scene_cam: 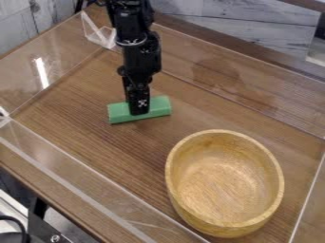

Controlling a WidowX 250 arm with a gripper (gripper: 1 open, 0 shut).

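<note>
A flat green block (158, 109) lies on the wooden table, left of centre. My black gripper (137, 104) reaches down from the top of the view with its tips at the middle of the block; whether they are closed on it is hard to tell. A round pale-yellow bowl (223, 182) sits at the lower right, apart from the block.
The wooden table (241, 90) is clear to the left and in front of the block. A grey plank wall (260, 28) runs along the back. A black cable lies beyond the lower-left edge.
</note>
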